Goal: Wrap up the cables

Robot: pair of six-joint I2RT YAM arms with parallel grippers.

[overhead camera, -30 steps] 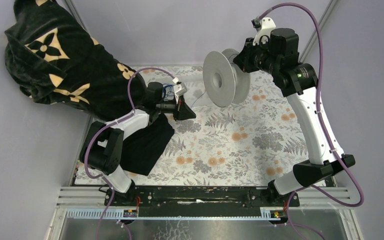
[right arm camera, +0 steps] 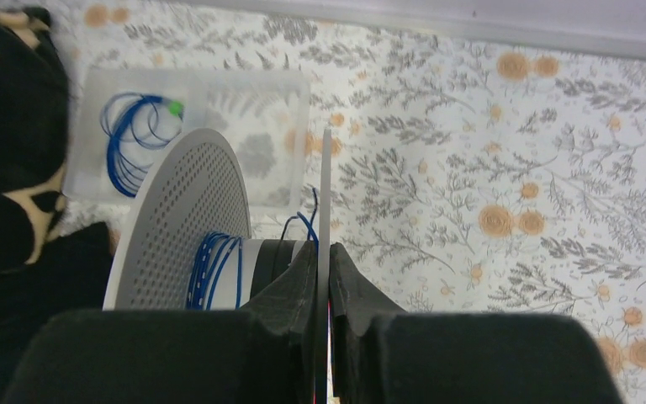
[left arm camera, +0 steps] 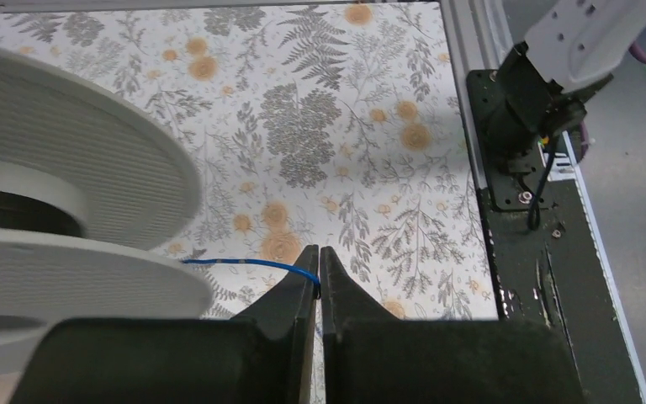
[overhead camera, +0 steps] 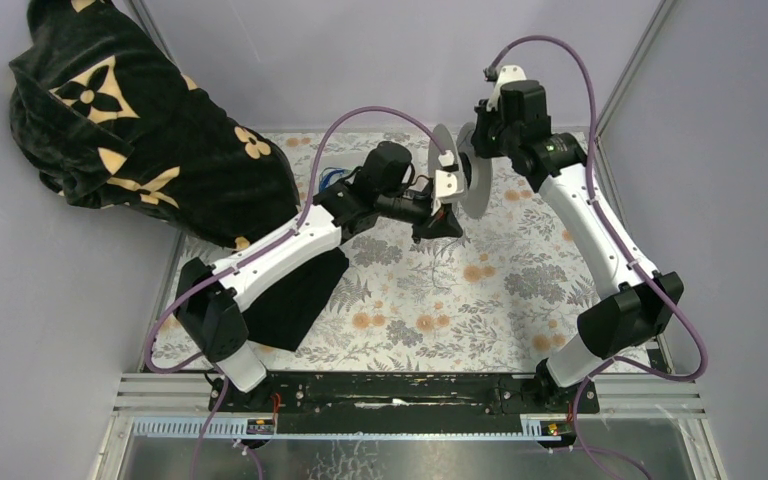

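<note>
A light grey spool (overhead camera: 477,180) with blue cable wound on its core (right arm camera: 214,265) hangs from my right gripper, which is shut on the spool's flange. In the left wrist view the spool (left arm camera: 84,278) fills the left side, and a blue cable (left arm camera: 244,261) runs from it to my left gripper, shut on that cable. In the top view my left gripper (overhead camera: 442,225) is just below and left of the spool, partly in front of it.
A clear tray (right arm camera: 261,101) with loose blue cable stands at the back left. Dark cloths (overhead camera: 295,300) cover the left side. The floral mat is clear at front centre and right.
My left gripper has moved right, up beside the spool, with the cable in it. The right arm has lowered slightly, and the spool has turned to a more edge-on position.
</note>
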